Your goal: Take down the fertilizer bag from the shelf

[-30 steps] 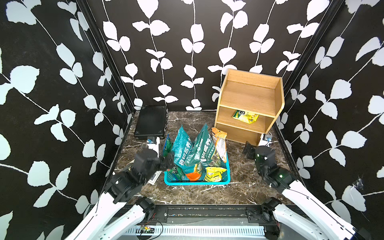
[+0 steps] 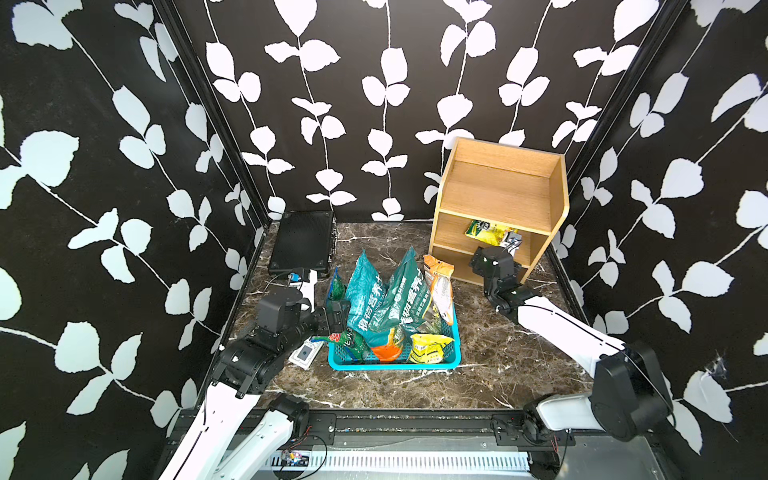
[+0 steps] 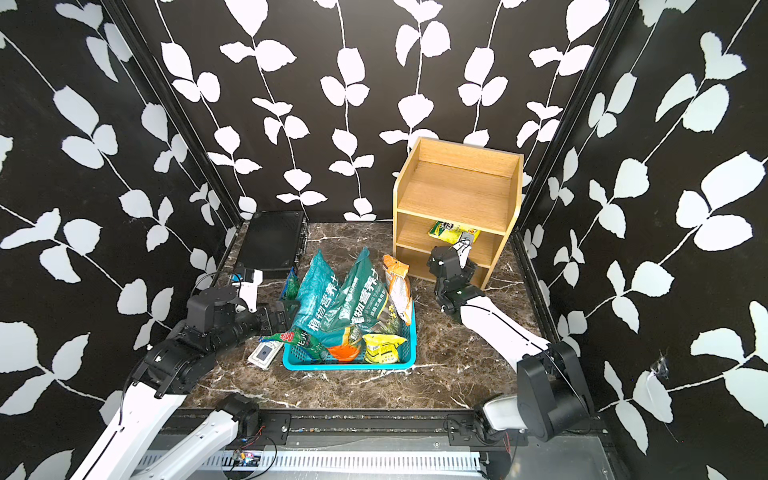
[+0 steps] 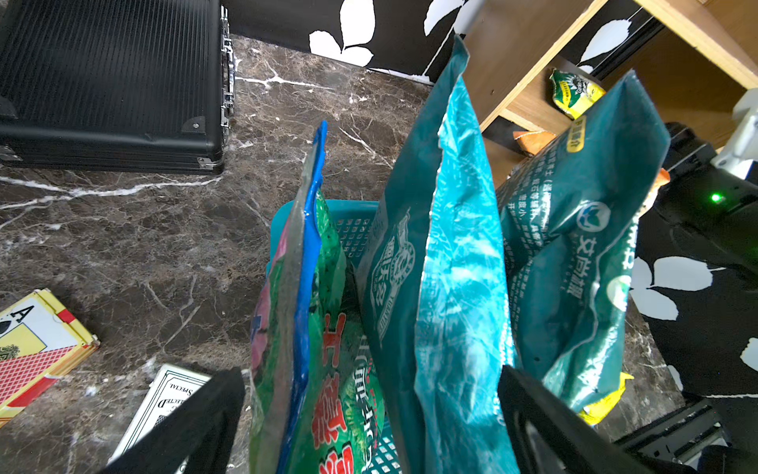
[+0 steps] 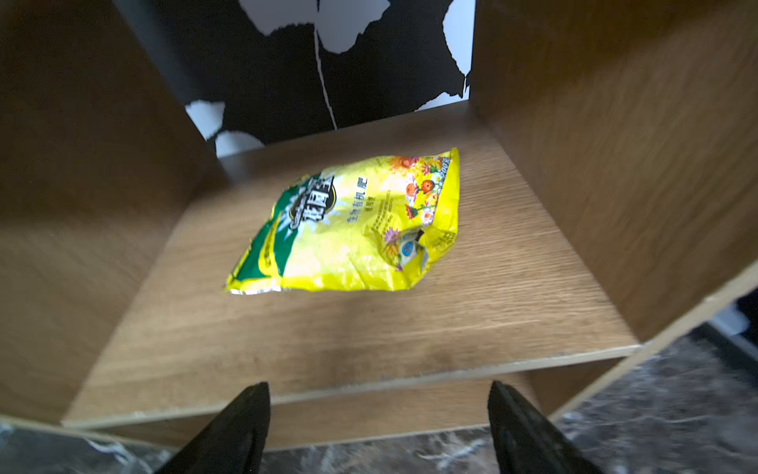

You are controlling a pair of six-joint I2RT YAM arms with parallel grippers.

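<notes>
The yellow and green fertilizer bag (image 5: 347, 221) lies flat on the middle board of the wooden shelf (image 3: 456, 192), also visible in both top views (image 2: 484, 232). My right gripper is open at the shelf's front edge, facing the bag, nothing between its fingers; in the top views it partly covers the shelf's opening. My left gripper stands open over the left end of the turquoise basket, with standing bag tops below and between its fingers, not gripped.
The basket (image 3: 348, 365) is full of several bags. A black case (image 2: 300, 244) sits at the back left, card boxes (image 4: 39, 355) left of the basket. Bare countertop lies at the front right (image 3: 456, 368).
My right arm has moved up and toward the back, bringing its gripper from right of the basket to the shelf's opening. The left arm has shifted slightly.
</notes>
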